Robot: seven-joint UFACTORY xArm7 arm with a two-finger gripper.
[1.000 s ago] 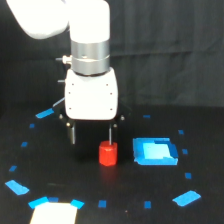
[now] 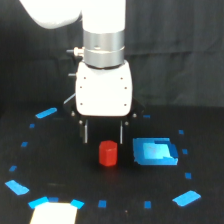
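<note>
A small red cylinder (image 2: 108, 155) stands upright on the dark table. My gripper (image 2: 104, 139) hangs from the white hand above it, fingers apart. One finger (image 2: 86, 132) is left of the cylinder and the other finger (image 2: 122, 132) is right of it. The fingertips appear at about the height of the cylinder's top in the view. A dark gap shows on each side, and nothing is clasped. From this single viewpoint I cannot tell whether the cylinder is squarely between the fingers in depth.
To the right of the cylinder lies a blue tray (image 2: 144, 161) with a pale patch inside. Blue tape marks (image 2: 186, 198) are scattered over the table. A cream block (image 2: 54, 213) sits at the front left edge. Open table surrounds the cylinder at the front.
The hand has shifted to the right, so its fingers now straddle the cylinder more evenly in the view. The cylinder and the blue tray have stayed put.
</note>
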